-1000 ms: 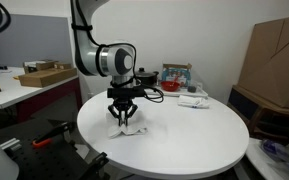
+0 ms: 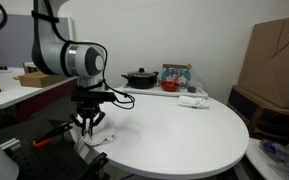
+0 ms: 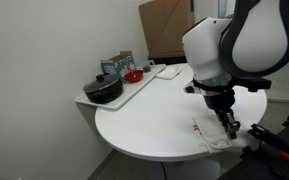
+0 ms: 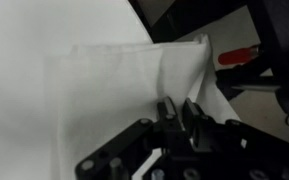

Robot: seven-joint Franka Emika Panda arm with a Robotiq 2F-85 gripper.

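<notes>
A white cloth (image 4: 114, 105) fills much of the wrist view, partly lying on the white table and partly reaching past its edge. My gripper is shut on the cloth, which bunches up at the fingertips. In exterior view 1 the gripper (image 2: 87, 130) is low at the table's near left edge, with the cloth (image 2: 102, 134) spread beside it. Exterior view 2 shows the cloth (image 3: 212, 134) flat near the rim, below the gripper (image 3: 231, 131). The exact pinch point is hard to make out.
A black pot (image 3: 104, 88) stands on a white tray (image 3: 136, 92) at the table's far side, near a red bowl (image 3: 134, 76). Another folded white cloth (image 2: 193, 101) lies toward the back. The middle of the round table (image 2: 179, 130) is clear.
In exterior view 1 my gripper has moved left and toward the table's near left edge. The white cloth has been drawn along with it.
</notes>
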